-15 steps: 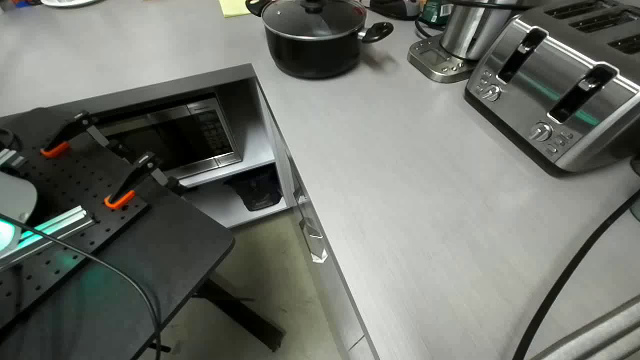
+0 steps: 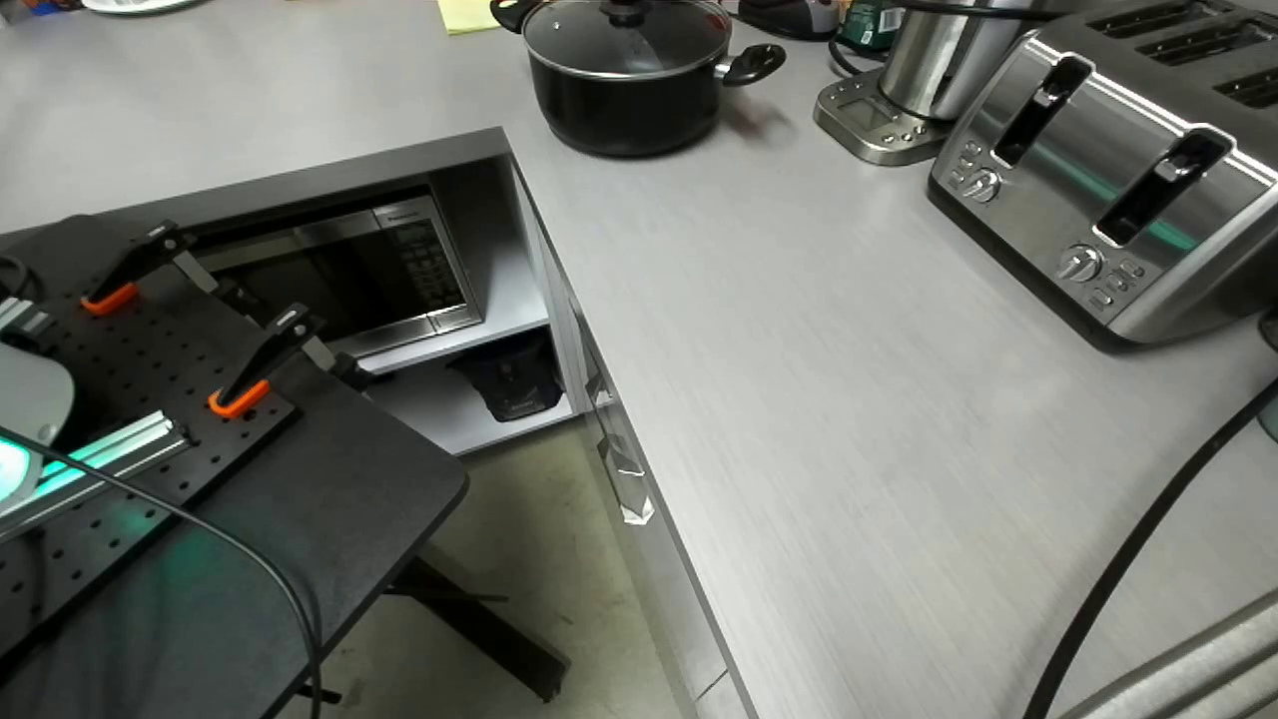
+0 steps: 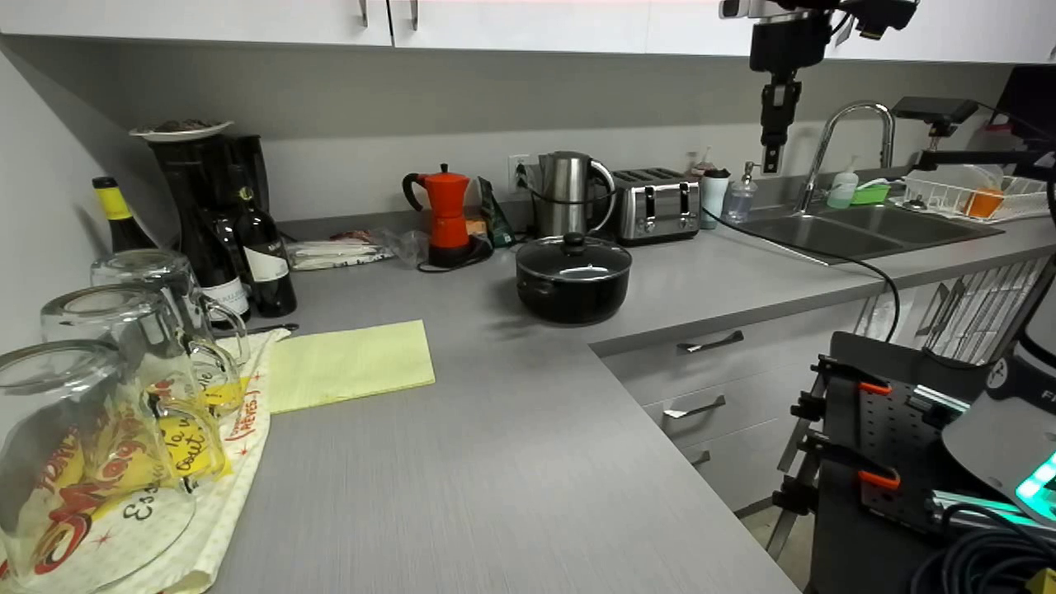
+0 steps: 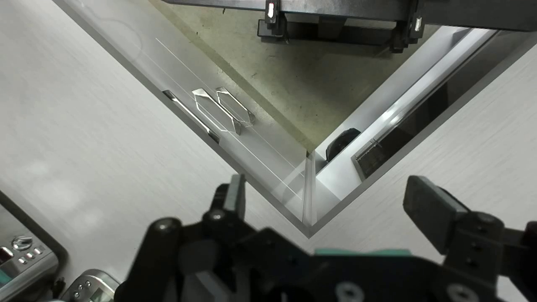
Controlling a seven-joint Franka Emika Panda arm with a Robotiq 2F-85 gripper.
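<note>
High above the counter's inner corner, my gripper is open, with its two dark fingers (image 4: 428, 214) wide apart and nothing held between them. From the side, in exterior view 2, the gripper (image 3: 771, 170) hangs pointing down in front of the wall, well clear of the surface. Exterior view 1 does not show it. A black lidded pot (image 3: 572, 287) stands on the counter (image 3: 465, 445) near that corner; its glass lid (image 2: 628, 36) is on. To the pot's right is a steel toaster (image 2: 1114, 180).
A kettle (image 3: 569, 193) and a red moka pot (image 3: 447, 213) line the back wall. Upturned glass mugs (image 3: 89, 436) and a yellow cloth (image 3: 346, 365) occupy the left. A sink (image 3: 841, 236) lies at right. Bare counter spreads before the toaster; a cable (image 2: 1138, 539) crosses its right end.
</note>
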